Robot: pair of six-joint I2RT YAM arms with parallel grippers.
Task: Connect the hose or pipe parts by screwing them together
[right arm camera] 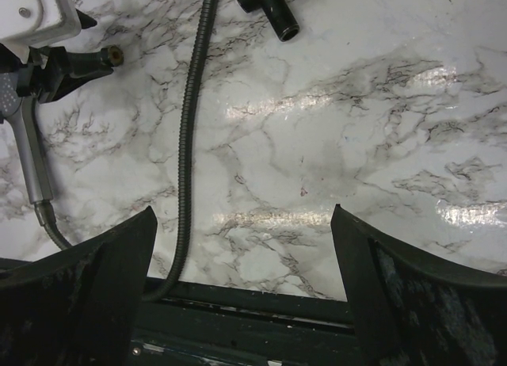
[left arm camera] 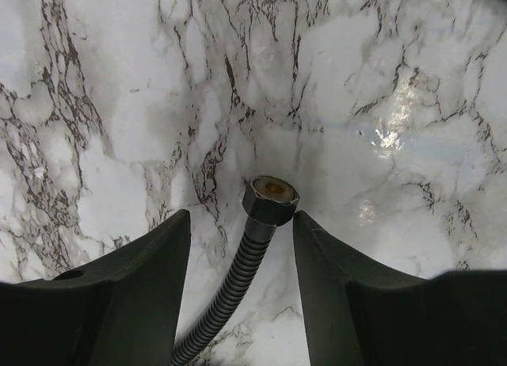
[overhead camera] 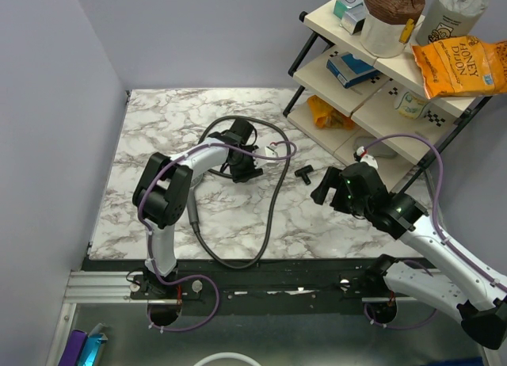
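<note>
In the left wrist view, the hose's hex end fitting (left arm camera: 271,201) stands between the fingers of my left gripper, which is open around the ribbed hose (left arm camera: 238,279) below that fitting. A shower head with a silver handle (right arm camera: 32,160) lies left of the long hose loop (right arm camera: 185,152), partly hidden by the left arm. A black T-piece (right arm camera: 269,8) lies right of the hose. My right gripper is open above the marble to the right of the loop, nothing between its fingers.
A shelf rack (overhead camera: 333,29) with bags, boxes and tubs stands at the back right. The marble top (overhead camera: 142,104) is clear at the back left and front right. A dark rail (overhead camera: 253,275) runs along the front edge.
</note>
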